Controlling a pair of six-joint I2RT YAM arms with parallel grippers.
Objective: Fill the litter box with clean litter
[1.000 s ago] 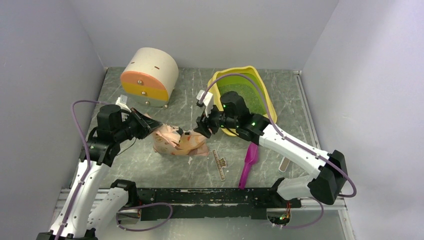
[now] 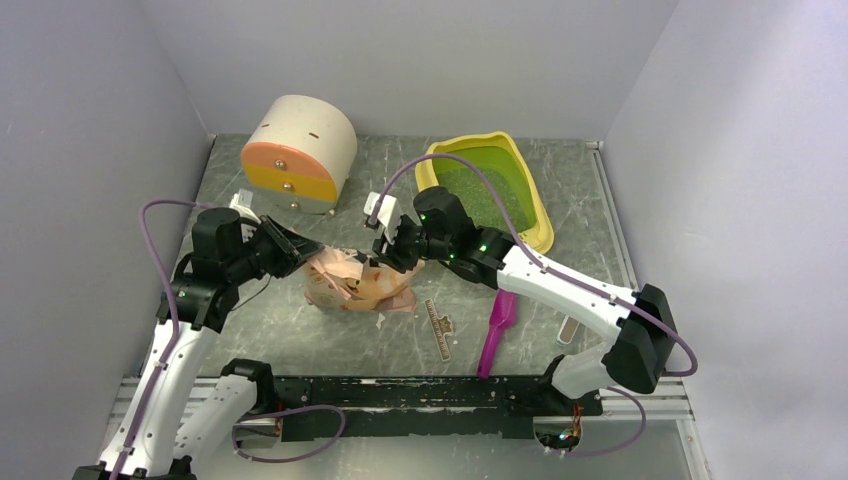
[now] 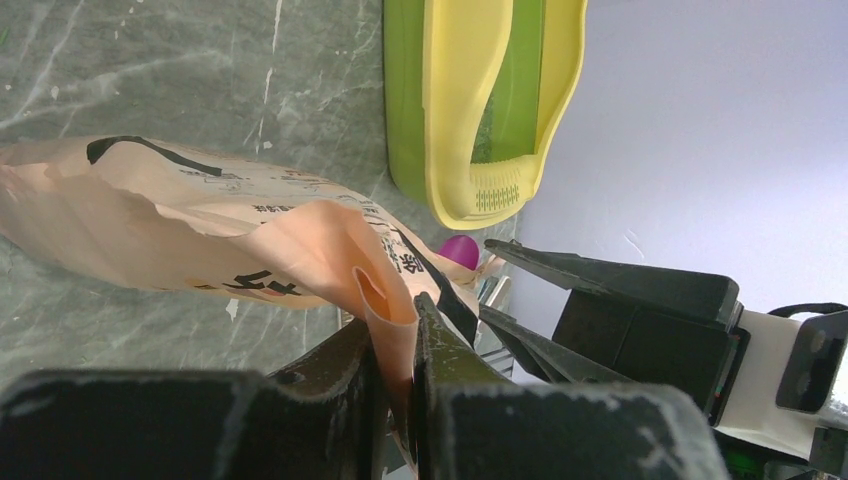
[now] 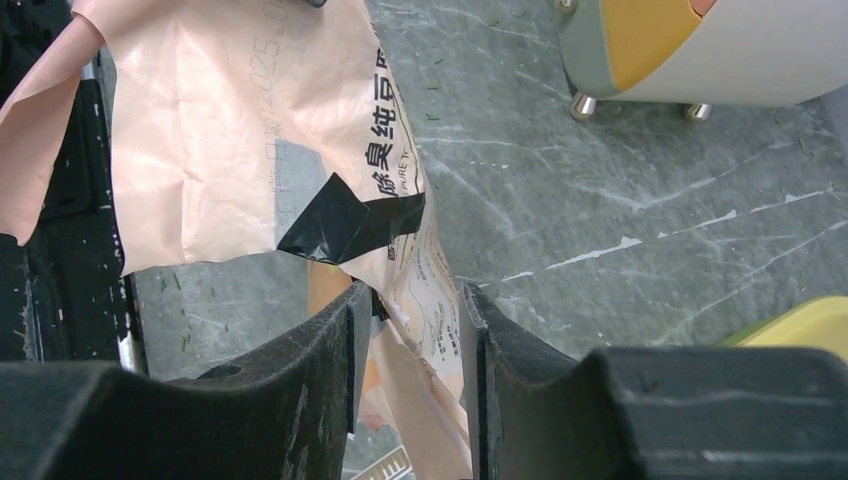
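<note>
A crumpled pink paper litter bag [image 2: 355, 290] lies mid-table, its top folded over. My left gripper [image 2: 310, 255] is on its left end; in the left wrist view a pink fold runs between the fingertips. My right gripper [image 2: 390, 262] is at the bag's right part; in the right wrist view its fingers [image 4: 330, 370] stand apart around a fold of the paper [image 4: 410, 360]. The yellow litter box [image 2: 535, 220], green inside, stands at the back right, partly hidden by my right arm.
A cream cabinet [image 2: 300, 150] stands at the back left. A magenta scoop [image 2: 498, 330] and a small strip label [image 2: 438, 330] lie at the front right. Walls bound the table at back and sides.
My right gripper has moved left and down onto the bag since a second ago. The left arm looks unchanged.
</note>
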